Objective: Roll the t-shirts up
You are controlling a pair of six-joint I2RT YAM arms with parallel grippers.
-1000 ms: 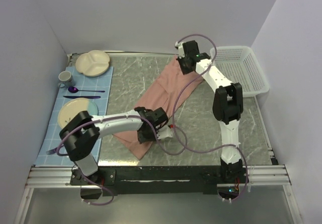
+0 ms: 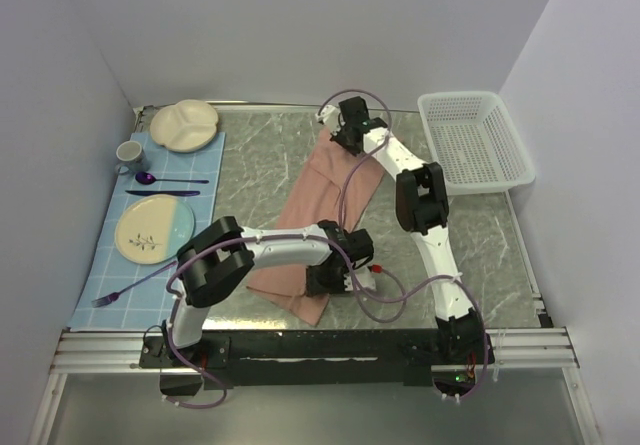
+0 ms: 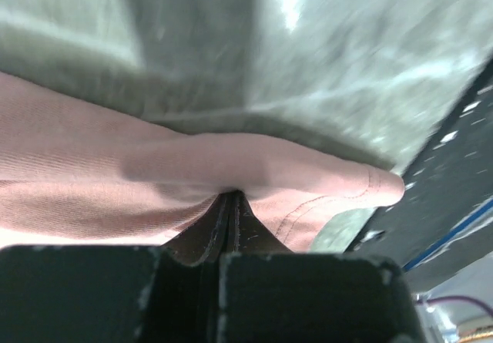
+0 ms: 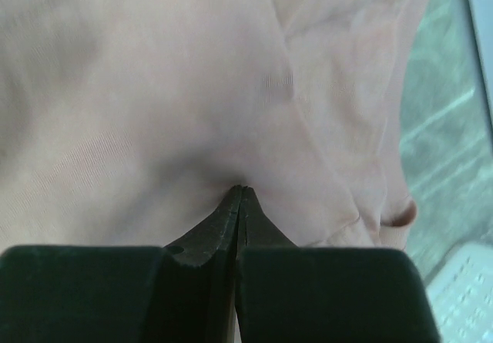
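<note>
A pink t-shirt (image 2: 310, 203) lies stretched slantwise over the middle of the table, from the back near the wall to the front edge. At its front end my left gripper (image 2: 318, 283) is shut; in the left wrist view its fingertips (image 3: 233, 204) press at the cloth near a stitched hem, and a fold runs just beyond them. My right gripper (image 2: 343, 140) is over the shirt's far end. Its fingertips (image 4: 242, 196) are shut against the cloth in the right wrist view, where soft creases show. Whether either one pinches fabric is hard to see.
A white basket (image 2: 477, 187) stands at the back right. To the left, a blue placemat (image 2: 205, 180) carries a plate (image 2: 140, 230), a divided dish (image 2: 184, 125), a mug (image 2: 131, 155) and cutlery. Bare table shows right of centre.
The shirt's front end has shifted right along with my left gripper, and now reaches the table's front edge. My right gripper has moved left and slightly toward the front; the far end shifted left too.
</note>
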